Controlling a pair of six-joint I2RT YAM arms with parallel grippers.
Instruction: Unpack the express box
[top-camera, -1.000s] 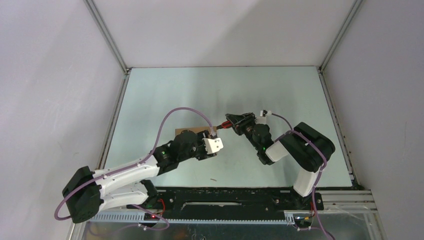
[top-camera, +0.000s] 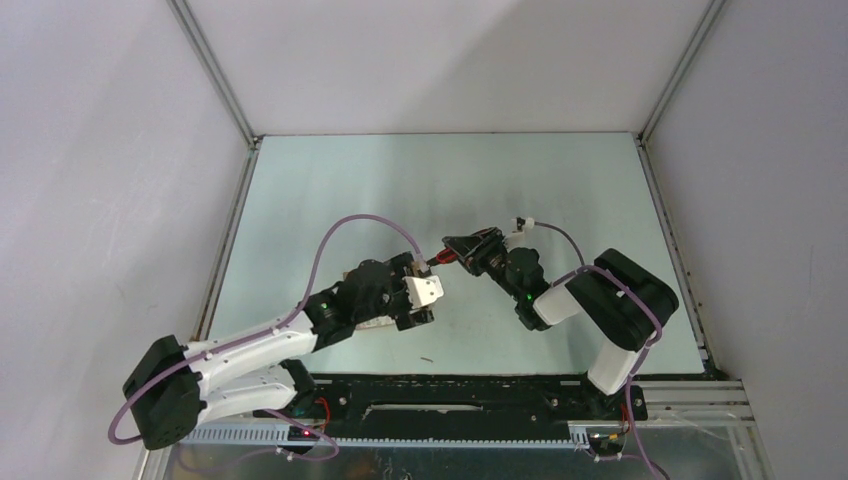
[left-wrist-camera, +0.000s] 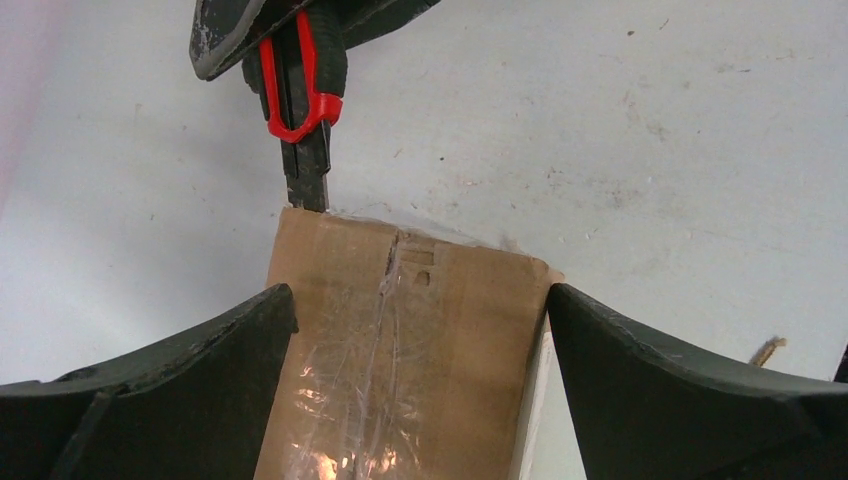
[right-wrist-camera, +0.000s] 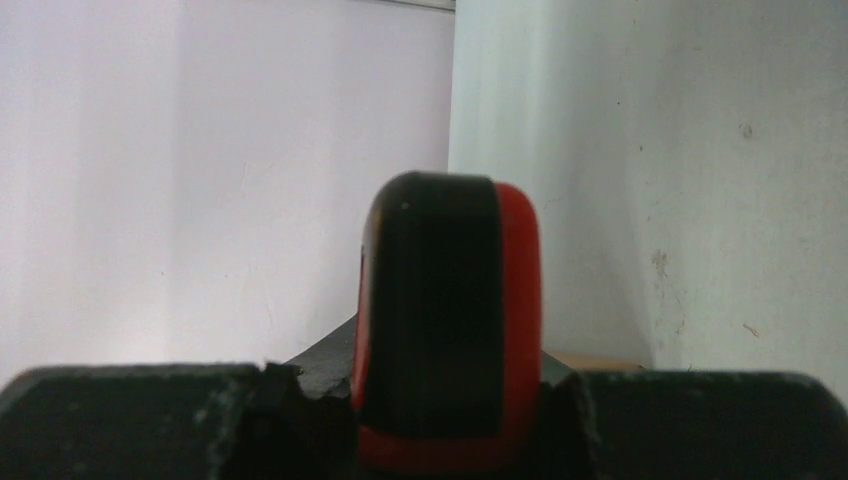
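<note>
The cardboard express box (left-wrist-camera: 470, 350), with clear tape down its middle, lies between the black fingers of my left gripper; the fingers are open, one finger along each side. From above, my left arm covers most of the box. A red-and-black box cutter is in my right gripper (top-camera: 455, 252), and in the right wrist view its handle stands between the dark fingers. In the left wrist view the cutter's tip is at the box's upper left edge; whether it touches cannot be told.
The white table (top-camera: 320, 180) is bare at the back and on the right. A small brown scrap (top-camera: 427, 359) lies near the front edge. Purple cables (top-camera: 345, 218) loop over both arms.
The cardboard strip seen behind my left gripper is now mostly out of sight, and a pale edge shows in front of the arm. My right gripper and the cutter have shifted slightly left.
</note>
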